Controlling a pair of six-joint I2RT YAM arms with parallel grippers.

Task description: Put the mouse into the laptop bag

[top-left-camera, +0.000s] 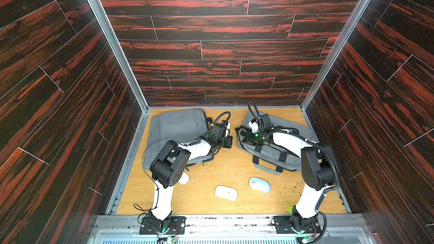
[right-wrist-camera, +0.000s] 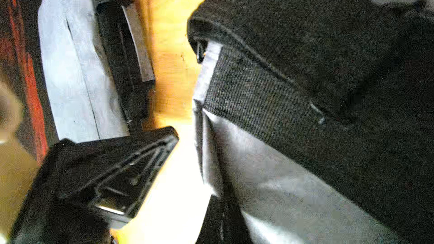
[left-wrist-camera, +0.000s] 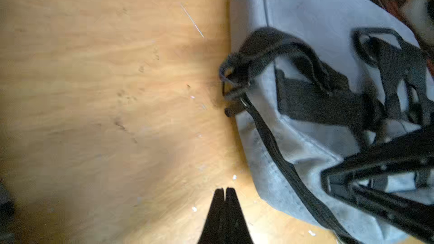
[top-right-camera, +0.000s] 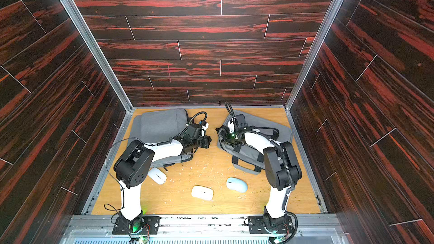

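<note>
The right grey laptop bag (top-left-camera: 289,124) lies with its black zipper strip (left-wrist-camera: 289,171) and handle straps facing up. My left gripper is shut, nothing between its fingertips, over bare wood left of that bag. A small dark tab, likely the zipper pull (left-wrist-camera: 230,109), hangs at the bag's corner, outside those fingers. Low in the right wrist view, my right gripper is shut on a fold of the bag's edge. A white mouse (top-right-camera: 202,193) and a light-blue mouse (top-right-camera: 236,184) rest on the front table; another white mouse (top-right-camera: 157,175) sits by the left arm.
A second grey bag (top-right-camera: 158,124) lies at the left, partly under my left arm. Between the two bags runs a narrow strip of bare table (top-left-camera: 230,165). Dark panelled walls enclose the back and sides. The front middle is free apart from the mice.
</note>
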